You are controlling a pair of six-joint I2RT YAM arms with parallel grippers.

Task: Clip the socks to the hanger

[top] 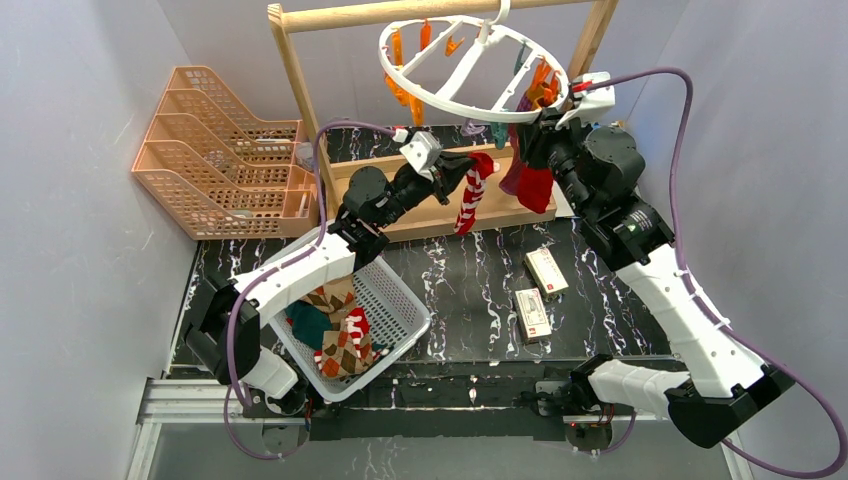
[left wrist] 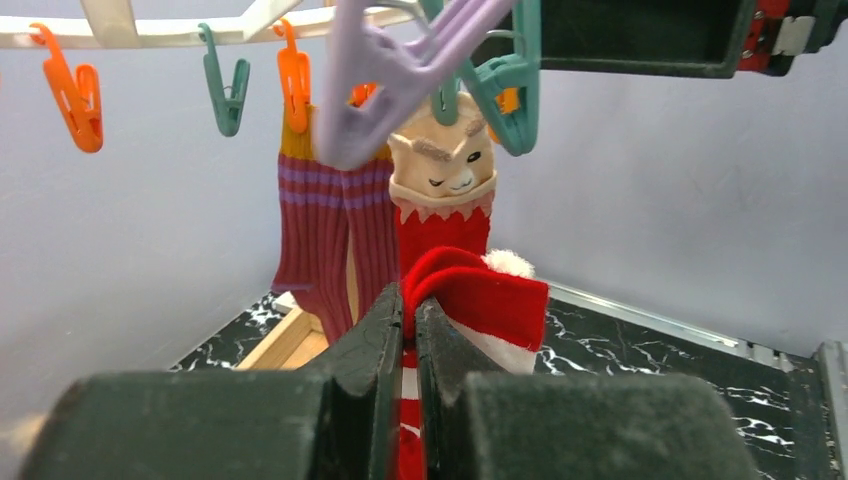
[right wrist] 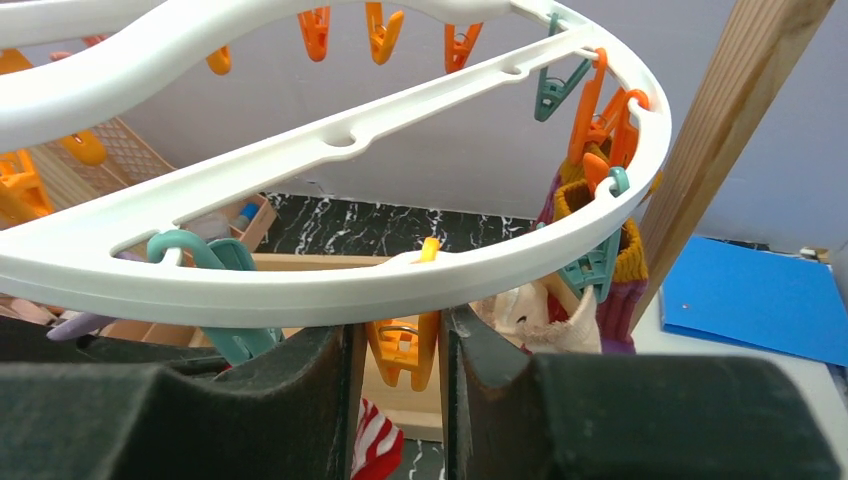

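Observation:
A red-and-white striped sock (top: 475, 195) hangs from my left gripper (top: 461, 172), which is shut on its upper part; the folded red cuff (left wrist: 480, 295) sticks up past the fingertips. Above it, clips dangle from the round white hanger (top: 452, 101), apart from this sock. My right gripper is shut on an orange clip (right wrist: 405, 350) at the hanger's rim. A maroon-and-yellow pair of socks (left wrist: 335, 215) and a red sock with an animal face (left wrist: 445, 180) hang from other clips at the right side of the hanger.
A grey basket (top: 400, 318) with several socks stands at the front left. Two small boxes (top: 545, 271) lie on the dark table. A wooden frame (top: 293, 85) carries the hanger, and a peach rack (top: 215, 165) stands at the left.

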